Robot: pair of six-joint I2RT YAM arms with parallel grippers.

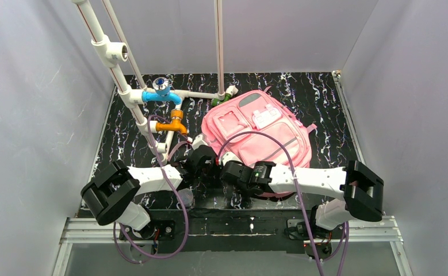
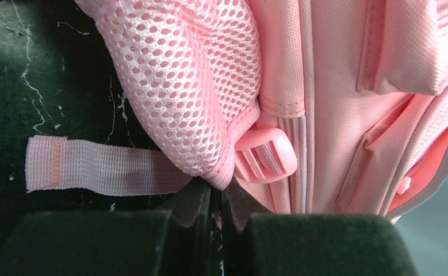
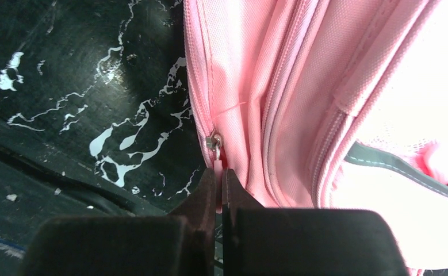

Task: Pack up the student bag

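Note:
The pink backpack [image 1: 267,138] lies on the black marble surface, both arms at its near-left part. In the left wrist view my left gripper is shut on the bottom of the pink mesh side pocket [image 2: 175,86], beside a buckle [image 2: 284,152] and a loose strap [image 2: 83,164]. In the right wrist view my right gripper is shut on a pink zipper pull [image 3: 218,167], hanging from a metal slider [image 3: 214,142] at the bag's zipped edge.
White pipes [image 1: 118,75] with a blue fitting [image 1: 158,96] and an orange fitting [image 1: 175,126] stand at the left. A transparent round object [image 1: 185,198] sits beside the left arm at the front. Bare surface shows right of the bag.

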